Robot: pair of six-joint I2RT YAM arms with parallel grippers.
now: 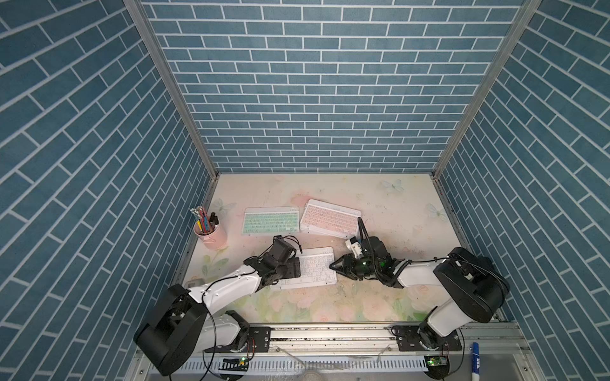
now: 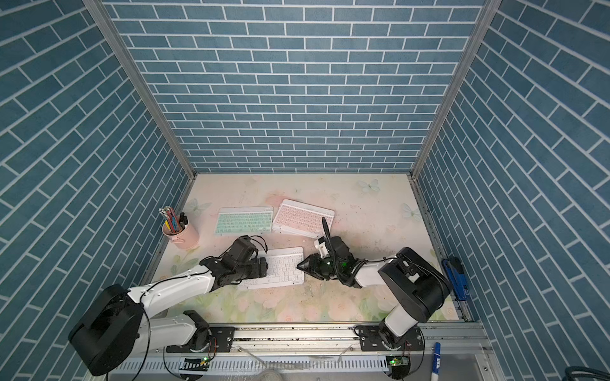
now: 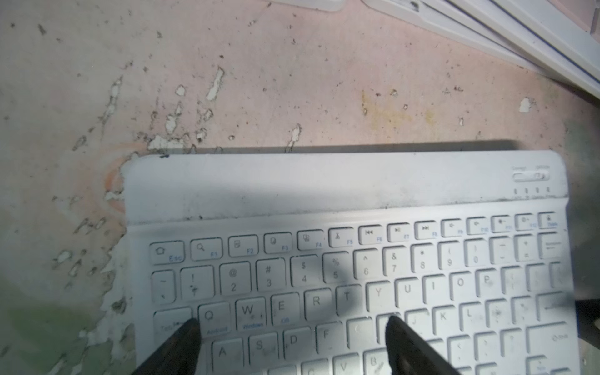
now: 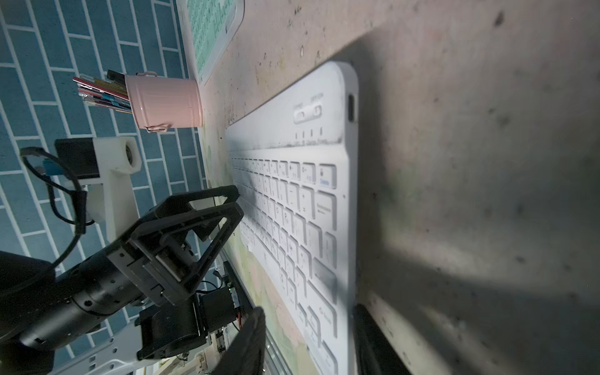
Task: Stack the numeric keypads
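A white keyboard (image 1: 317, 266) is over the near middle of the table, keys up, its right end raised a little off it. Over its left part stands my left gripper, open, its fingers spread above the keys; whether they touch is unclear. My right gripper is open at the short right edge, one finger (image 4: 370, 343) close along the outside of that edge and the other on the key side. Behind lie a mint-green keyboard (image 1: 270, 221) and, right of it, a tilted pink keyboard (image 1: 330, 217). In the left wrist view, more than one white layer shows at the pink keyboard's edge (image 3: 500, 31).
At the left table side stands a pink cup (image 1: 214, 237) holding pens. The back strip of the table (image 1: 286, 187) and its right side (image 1: 413, 235) are free. A blue marker (image 1: 475, 360) lies off the table at front right.
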